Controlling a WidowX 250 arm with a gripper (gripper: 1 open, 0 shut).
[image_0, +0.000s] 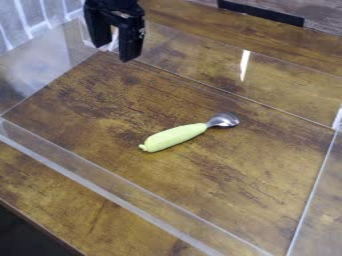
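Note:
A pale green, corn-shaped object lies on the wooden table inside a clear-walled enclosure, near the middle. A metal spoon bowl is at its upper-right end, joined to it as its handle. My black gripper hangs at the top left, above the back of the enclosure and well away from the green object, open with nothing visible between its fingers.
Clear walls border the work area on the near, right, back and left sides. The tabletop around the green object is bare. A dark strip runs along the back beyond the table.

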